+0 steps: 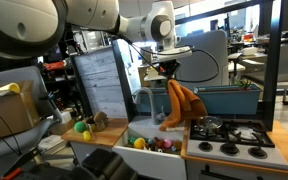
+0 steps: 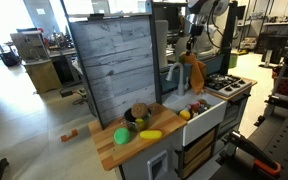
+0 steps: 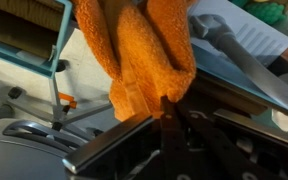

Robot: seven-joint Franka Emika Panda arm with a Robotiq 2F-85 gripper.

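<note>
An orange towel (image 1: pixel 184 104) hangs in loose folds from my gripper (image 1: pixel 169 74), above the counter between sink and stove. In exterior view 2 the towel (image 2: pixel 194 74) drops straight below the gripper (image 2: pixel 191 50). Seen from the wrist, the orange cloth (image 3: pixel 144 60) narrows towards the dark fingertips of my gripper, which is shut on its edge. The exact pinch is hard to make out there.
Below stands a white sink (image 1: pixel 149 161) with several small items. A lidded pot (image 1: pixel 210 126) sits on the black gas stove (image 1: pixel 234 140). The faucet (image 1: pixel 148 100) rises left of the towel. A wooden board (image 2: pixel 134 145) holds food items.
</note>
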